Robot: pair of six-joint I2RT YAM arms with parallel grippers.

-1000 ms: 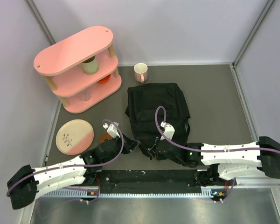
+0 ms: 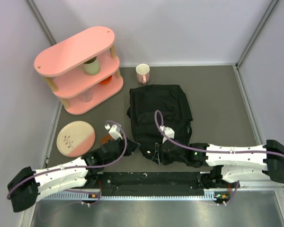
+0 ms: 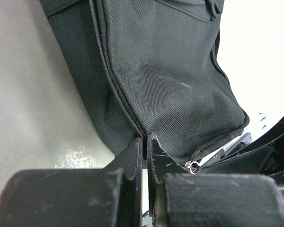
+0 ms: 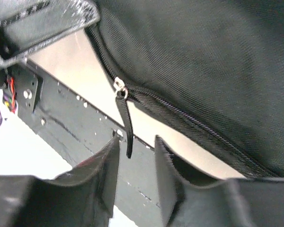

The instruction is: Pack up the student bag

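A black bag (image 2: 156, 111) lies flat in the middle of the table. My left gripper is shut on the bag's zipped edge, a thin fold of cloth pinched at its tips. In the right wrist view, a zipper slider (image 4: 119, 86) with a dark pull tab (image 4: 126, 118) hangs at the bag's near corner. My right gripper stands part open, the tab's lower end showing close to its left finger (image 4: 111, 165); whether they touch I cannot tell. The left gripper's tips (image 4: 87, 12) show at the upper left there.
A pink shelf (image 2: 78, 52) stands at the back left with a green cup (image 2: 91, 66) on it. A pink mug (image 2: 143, 73) is behind the bag, a plate (image 2: 75, 138) at the left. A brown item (image 2: 105, 138) lies beside the left arm. The table's right side is clear.
My right gripper has shifted and turned slightly near the bag's near corner, ending a little to the right of where it was. The left arm and the bag look almost unmoved.
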